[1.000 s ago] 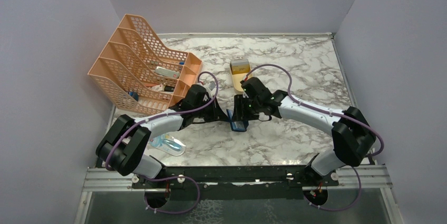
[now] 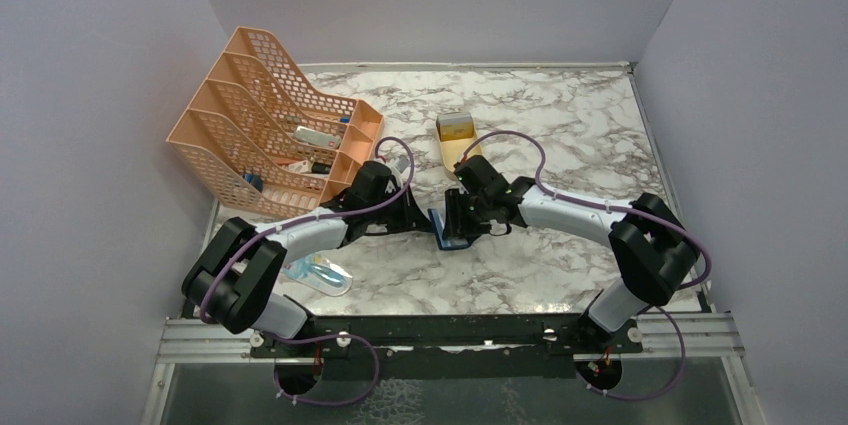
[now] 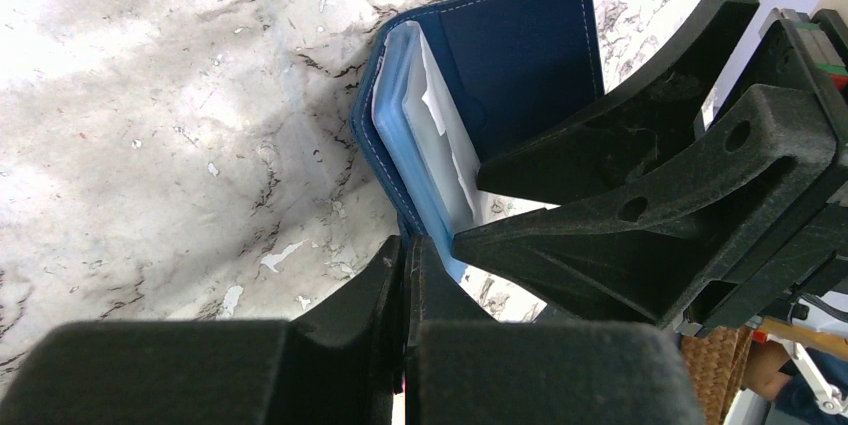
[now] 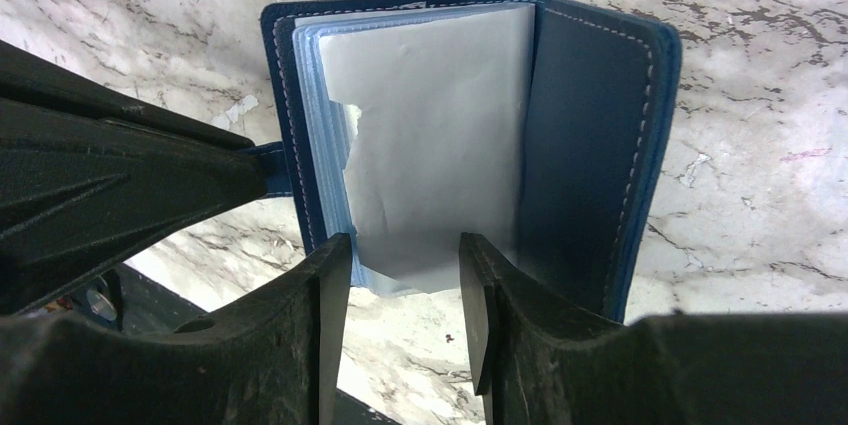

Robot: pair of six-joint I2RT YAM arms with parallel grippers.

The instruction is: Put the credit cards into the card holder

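The dark blue card holder lies open on the marble table, its stack of clear sleeves showing white inner leaves. Its small blue tab is pinched by my left gripper, which is shut on it at the holder's edge. Over the sleeves stands my right gripper, part open, one fingertip at each side of the top leaf's near end. In the left wrist view both right fingertips reach the leaf; whether they press on it is hard to tell. No separate card shows between those fingers.
Behind the holder stands an open box with yellow inside. An orange compartment rack with several items fills the back left. A clear package lies at front left. The table's right side is clear.
Compared with one second ago, my right arm has shifted slightly towards the front, and its gripper now covers more of the holder. The left arm has stayed in place.
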